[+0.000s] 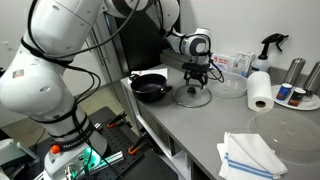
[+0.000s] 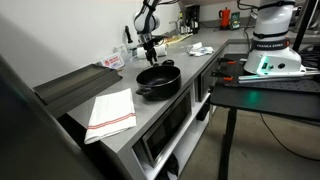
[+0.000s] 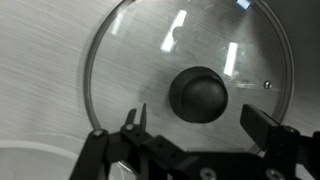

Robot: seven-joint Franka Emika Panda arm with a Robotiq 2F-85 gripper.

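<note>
A round glass lid (image 1: 203,102) with a dark rim lies flat on the grey counter. Its black knob (image 3: 198,95) shows whole in the wrist view, just beyond the fingertips. My gripper is open above the lid, one finger on each side of the knob's line, with nothing held. Exterior view 1 shows a small gap between the gripper (image 1: 187,80) and the knob. Left of the lid stands a black pot (image 1: 152,92), uncovered, also seen as a pot (image 2: 159,88) in exterior view 2.
Behind the lid is a clear bowl (image 1: 229,86). A paper towel roll (image 1: 260,92) and a white plate of items (image 1: 297,97) stand at the right. A folded white towel (image 1: 250,155) lies up front. Bare counter stretches between lid and towel.
</note>
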